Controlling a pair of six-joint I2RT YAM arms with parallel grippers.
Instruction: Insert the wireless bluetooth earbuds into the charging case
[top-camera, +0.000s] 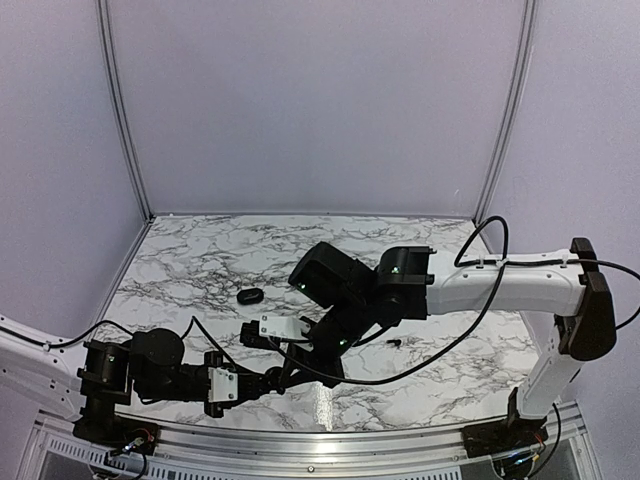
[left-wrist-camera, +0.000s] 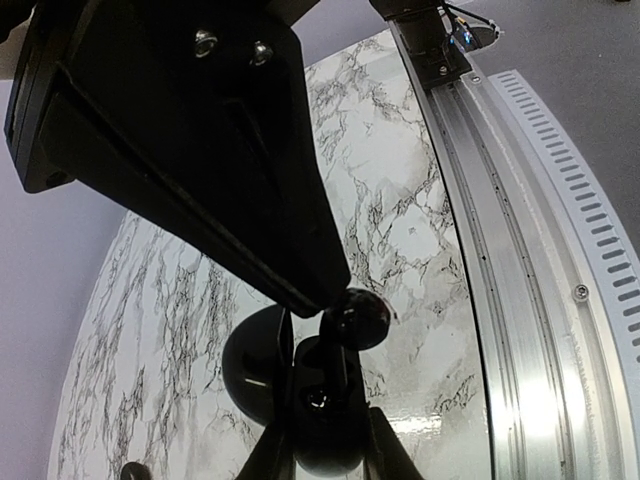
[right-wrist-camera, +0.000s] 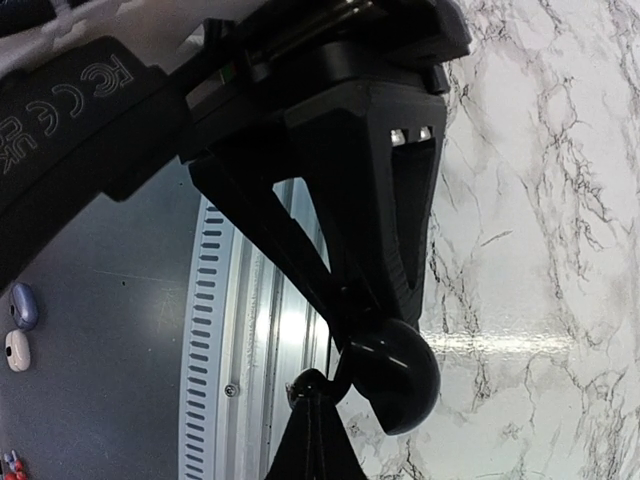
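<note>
A black charging case (left-wrist-camera: 320, 420) with its rounded lid (left-wrist-camera: 255, 360) raised is held in my left gripper, low in the top view near the front edge. My right gripper is shut right at the case, its fingertips by a small glossy black earbud (left-wrist-camera: 355, 320) above the case's cavity; whether it grips the earbud is hard to tell. In the top view both grippers meet left of centre, partly hiding the case.
A black oval object (top-camera: 249, 296) lies on the marble table at the left middle. A small dark piece (top-camera: 394, 343) lies right of centre. The back of the table is clear; the metal rail runs along the front.
</note>
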